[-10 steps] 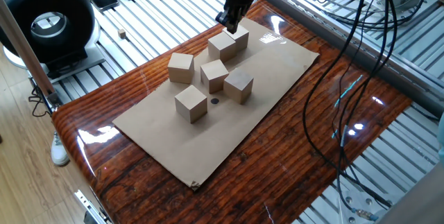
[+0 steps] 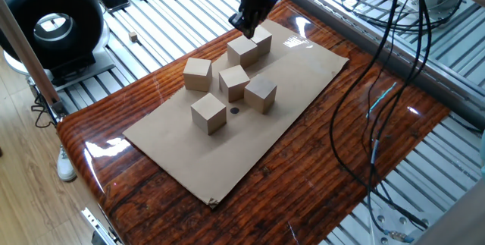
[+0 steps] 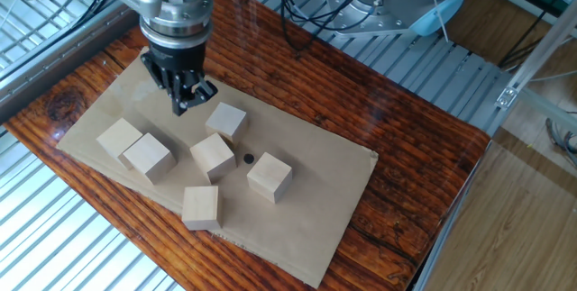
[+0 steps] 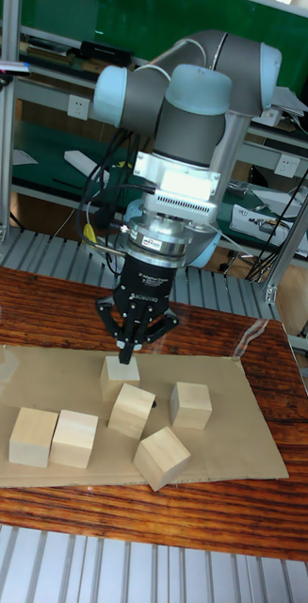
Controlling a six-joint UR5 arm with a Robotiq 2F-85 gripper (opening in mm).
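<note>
Several plain wooden cubes rest on a brown cardboard sheet (image 2: pixel 182 154). Two of them, a pale cube (image 3: pixel 150 159) and its neighbour (image 3: pixel 119 141), sit close side by side at one end. Toward the middle are a tilted-looking cube (image 3: pixel 213 158) and a greyer-topped cube (image 3: pixel 227 121). Farther along lie a cube (image 3: pixel 270 177) near a black dot (image 3: pixel 249 159) and a cube (image 3: pixel 201 206) by the sheet's long edge. My black gripper (image 4: pixel 126 353) hangs above the sheet, its fingertips together and nothing visible between them. In exterior view 2 it is apart from every cube.
The glossy wooden table (image 2: pixel 288 177) borders the sheet and is bare there. Black cables (image 2: pixel 356 146) hang in front of the table's right side in exterior view 1. Slatted metal surfaces flank the table. One end of the sheet is free of cubes.
My gripper has turned about its own axis, and its linkage looks wider in exterior view 1. It has shifted slightly left there. The cubes have not moved.
</note>
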